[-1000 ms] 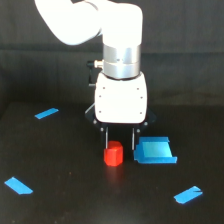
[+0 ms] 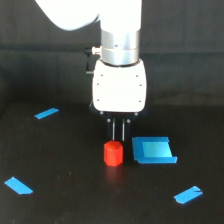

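Observation:
A small red object (image 2: 114,153) stands on the dark table near the middle of the camera view. Just above or behind it, my gripper (image 2: 119,138) points down with its fingers drawn close together. Nothing shows between them. The fingertips' lower ends come near the top of the red object, and whether they touch it is hard to tell. A shallow blue square tray (image 2: 154,159) lies immediately right of the red object and looks empty.
Blue tape strips mark the table at the left (image 2: 18,186), back left (image 2: 47,113) and front right (image 2: 188,195). The table's front and left middle are otherwise clear. A dark curtain hangs behind.
My gripper has risen a little, and its fingers, wide apart before, have closed toward each other. The red object and the tray have stayed in place.

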